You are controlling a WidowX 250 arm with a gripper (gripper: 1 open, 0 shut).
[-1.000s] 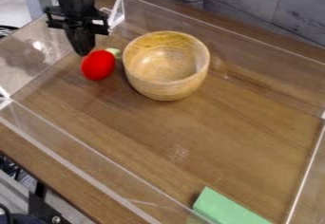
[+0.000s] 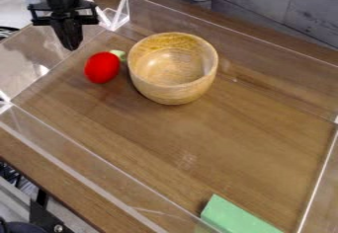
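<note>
My black gripper (image 2: 66, 37) is at the top left, above the tray's left edge, with its fingers pointing down and apart from the red object; whether it is open or shut is hard to tell. A red round object (image 2: 102, 67) with a light green tip lies just left of a wooden bowl (image 2: 173, 87). The bowl looks empty.
A clear-walled tray area surrounds the wooden surface (image 2: 224, 138). A green block (image 2: 235, 216) lies at the bottom right edge. The middle and right of the surface are otherwise clear. A grey wooden wall stands at the back.
My gripper has moved left, away from the red object and the bowl. The red object and bowl look unmoved.
</note>
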